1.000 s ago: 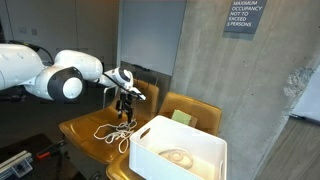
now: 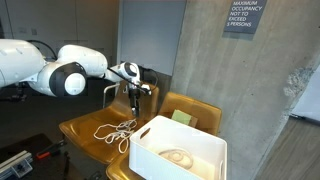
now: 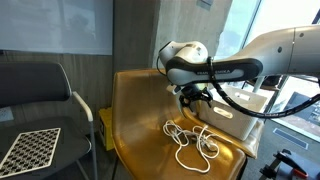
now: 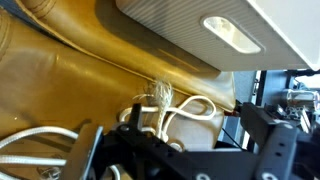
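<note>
Loose loops of white rope (image 2: 118,132) lie on a tan leather seat (image 2: 82,126), left of a white box (image 2: 190,148). In the second exterior view the rope (image 3: 190,136) spreads over the seat cushion. My gripper (image 2: 134,104) hangs above the seat, apart from the rope, near the box's left end. In the wrist view my gripper is open with nothing between its fingers; the rope's frayed end (image 4: 162,92) shows below, beyond the fingertips. The box side with its handle slot (image 4: 232,34) fills the top of that view.
Another coil of rope (image 2: 178,157) rests inside the white box. A green block (image 2: 182,118) stands behind the box against the seat back. A black chair (image 3: 48,120) stands to the left in the second exterior view.
My gripper has moved slightly to the right in exterior view 1, toward the box. The rope and box look unmoved.
</note>
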